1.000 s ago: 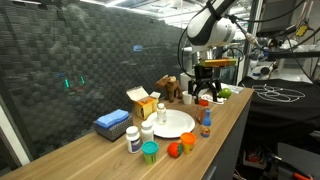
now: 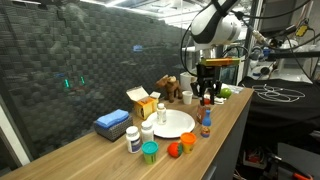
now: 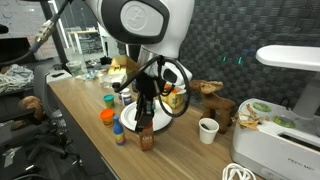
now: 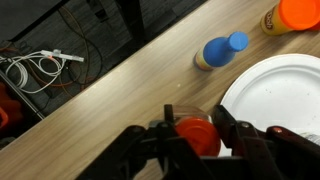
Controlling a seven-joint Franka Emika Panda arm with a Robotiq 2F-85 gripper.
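A brown bottle with a red cap (image 4: 198,136) is at the wooden table near its front edge. My gripper is over it from above, shut on the cap, with a dark finger at either side. In the second exterior view the bottle's brown body (image 3: 147,140) shows below the gripper, upright and seemingly at table height. The first exterior view shows the gripper (image 2: 207,91) at the bottle's top, which the fingers partly cover. Whether the base touches the table cannot be told.
A blue bottle (image 4: 221,50) stands close by, and beside it lies a white plate (image 4: 281,98). An orange cup (image 2: 187,142), a red ball-like item (image 2: 174,149) and a teal-lidded jar (image 2: 150,151) are farther along. A white mug (image 3: 208,130) sits near the wall.
The gripper has closed around the bottle's red cap, which showed more clearly a second ago. Other objects on the table stand where they were.
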